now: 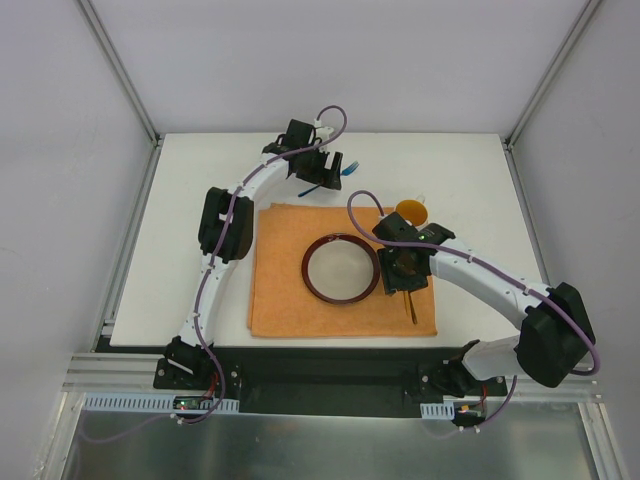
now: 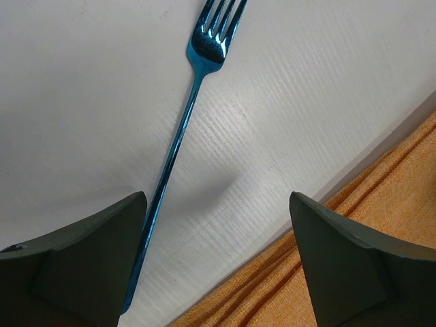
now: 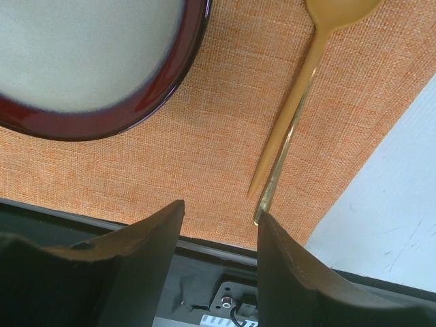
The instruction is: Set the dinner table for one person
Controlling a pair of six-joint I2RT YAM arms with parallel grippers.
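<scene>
On the bare white table behind the mat lies a blue fork, tines pointing away. My left gripper is open above it; the handle's end runs beside the left finger. An orange cloth mat carries a plate with a dark red rim. To the plate's right rest a gold spoon and another thin gold utensil, close alongside each other, the latter's upper part hidden. Over the mat's right side my right gripper stands open and empty. A yellow mug is at the mat's back right corner.
White table is clear at the back right and along the left side. The right arm reaches across the right part of the table. Dark framing runs along the front edge.
</scene>
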